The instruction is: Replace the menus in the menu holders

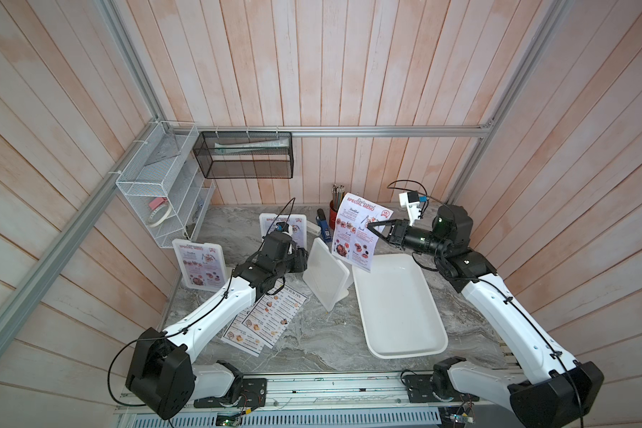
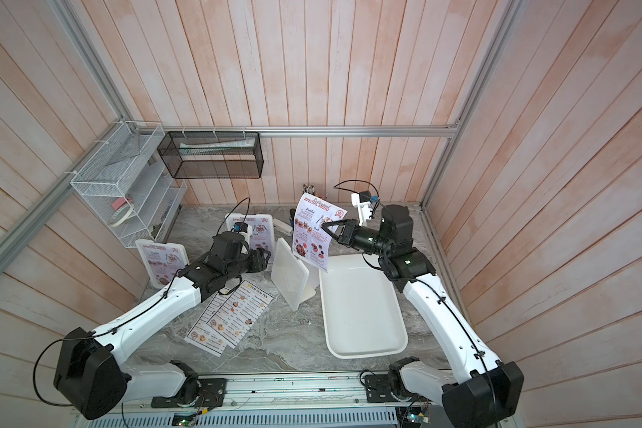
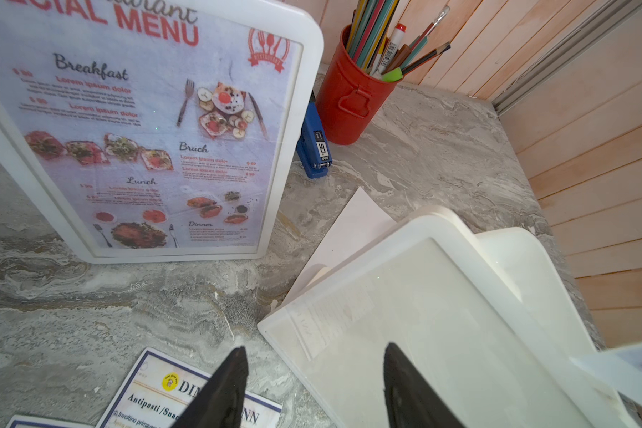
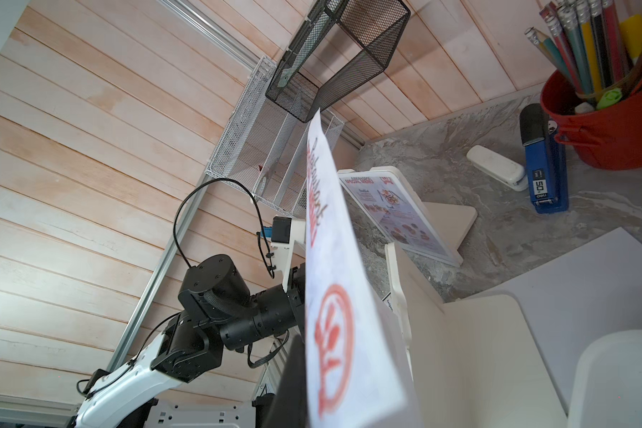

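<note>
My right gripper (image 1: 373, 227) is shut on the corner of a Restaurant Special Menu sheet (image 1: 356, 232), which hangs in the air above the white tray's far left corner. An empty white menu holder (image 3: 406, 321) stands tilted on the table, its clear front facing my left arm. To its left, my left gripper is partly open with nothing between its fingers. Two other holders carry Special Menu sheets: one near the back (image 3: 157, 135), one at the far left (image 1: 201, 265). Dinner Inn menu sheets (image 1: 271, 317) lie overlapping on the table below my left gripper.
A long white tray (image 1: 401, 349) lies at the right. Behind the empty holder are a plain sheet (image 4: 592, 292), a blue stapler (image 3: 314, 146) and a red pencil pot (image 3: 353, 100). Wire shelves (image 1: 157, 182) and a black mesh basket (image 1: 244, 155) hang at the back left.
</note>
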